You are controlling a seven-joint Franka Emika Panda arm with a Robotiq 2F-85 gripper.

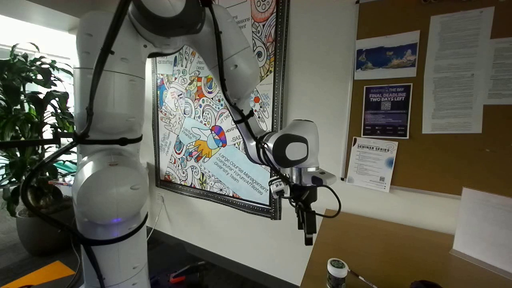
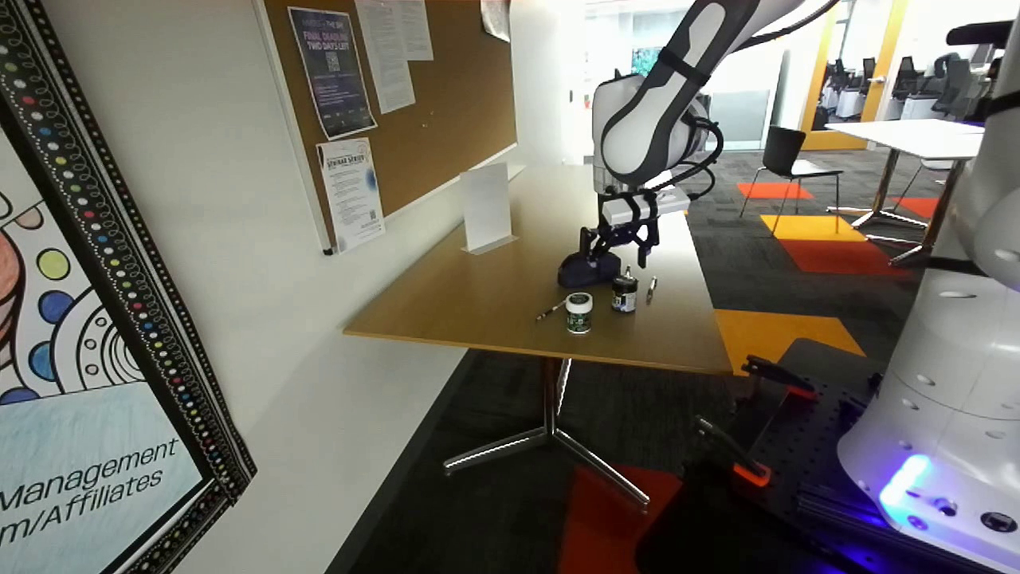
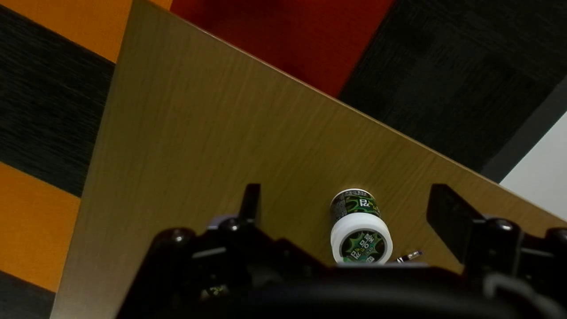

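My gripper is open above the table, its two dark fingers wide apart. Between them in the wrist view, but well below on the tabletop, a white-lidded jar (image 3: pixel 362 238) with a dark green label stands upright. Exterior view 2 shows that jar (image 2: pixel 578 312) near the table's front edge, with a dark jar (image 2: pixel 624 293) to its right. A pen (image 2: pixel 551 311) lies beside the white-lidded jar, and another pen (image 2: pixel 652 288) rests right of the dark jar. Behind them sits a dark, soft-looking object (image 2: pixel 587 271), partly overlapped by the gripper.
The brown table (image 2: pixel 449 311) is bare on its left side. A white upright board (image 2: pixel 488 206) stands by the wall near its left edge. Nearer the camera than the table, the robot base carries black clamps (image 2: pixel 779 376).
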